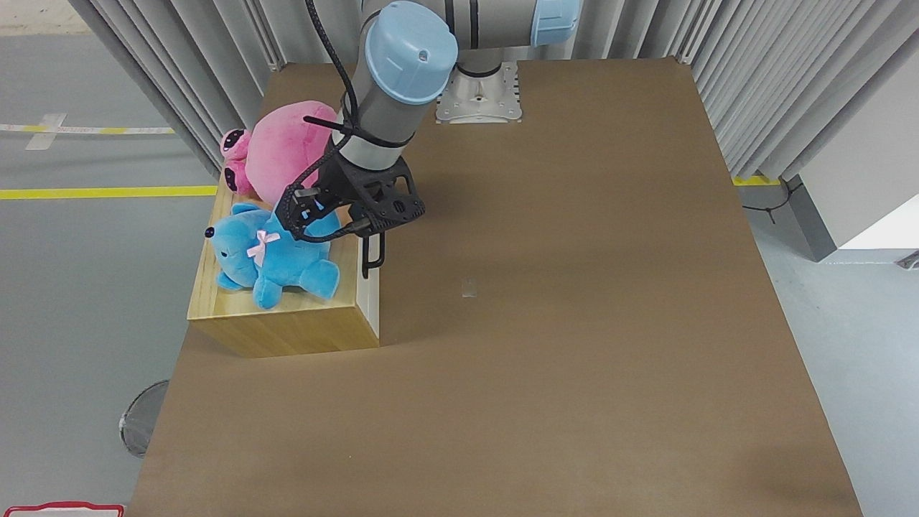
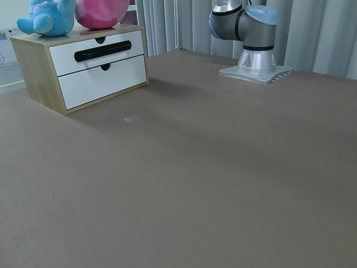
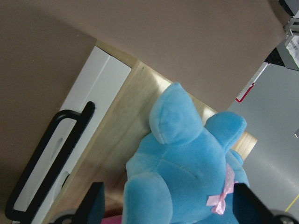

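Note:
A blue plush toy with a pink bow (image 1: 293, 263) rests on a wooden two-drawer box (image 1: 276, 332); a pink plush (image 1: 284, 146) sits behind it. My gripper (image 1: 336, 211) hangs over the box, at the blue plush's rear side. In the wrist view the plush (image 3: 187, 168) fills the space below the two dark fingertips, which stand apart; whether it touches them is unclear. The box's white drawer fronts (image 2: 102, 79), with one black handle on the upper drawer, face into the table.
The brown table (image 1: 603, 345) is clear to the right of the box and in front of it. The arm's base (image 1: 479, 108) stands at the back. The table's left edge is close beside the box.

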